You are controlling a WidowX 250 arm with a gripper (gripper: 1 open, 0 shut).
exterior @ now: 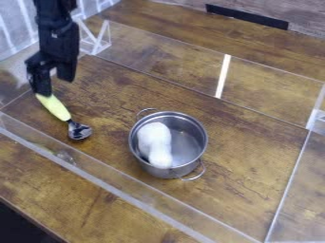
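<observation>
My black gripper [53, 73] hangs at the upper left, open, its fingers just above and behind a utensil with a pale yellow handle [51, 106] and a metal head [79, 131], lying on the wooden table. Right of the utensil stands a steel pot [191, 142] with two wire handles, holding a white, rounded elongated object [156, 144].
The wooden table [254, 85] is mostly clear at the back and right. Transparent panels or edges run along the sides and front, and a short white strip [223, 76] lies at the back middle.
</observation>
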